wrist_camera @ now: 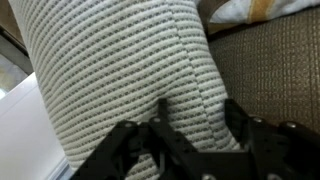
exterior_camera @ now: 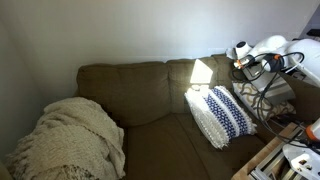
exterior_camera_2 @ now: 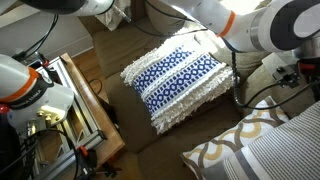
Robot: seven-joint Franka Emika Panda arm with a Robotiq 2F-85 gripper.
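Observation:
In the wrist view a cream striped pillow (wrist_camera: 120, 65) fills most of the picture, slanting down toward my gripper. The dark fingers (wrist_camera: 238, 122) stand apart, with the pillow's right-hand edge in the gap between them. Whether both fingers touch the fabric is unclear. From exterior view 1, the hand (exterior_camera: 240, 62) is low over the sofa's back at its right end, above the striped pillow (exterior_camera: 285, 88). In exterior view 2 that striped pillow (exterior_camera_2: 280, 160) lies at lower right; the fingertips are hidden there.
A blue-and-white fringed pillow (exterior_camera: 222, 115) leans on the brown sofa (exterior_camera: 130, 90). Beside the striped pillow is one with a grey and gold pattern (exterior_camera_2: 235, 138). A cream knitted blanket (exterior_camera: 70, 140) covers the left arm. The sofa's middle seat is clear.

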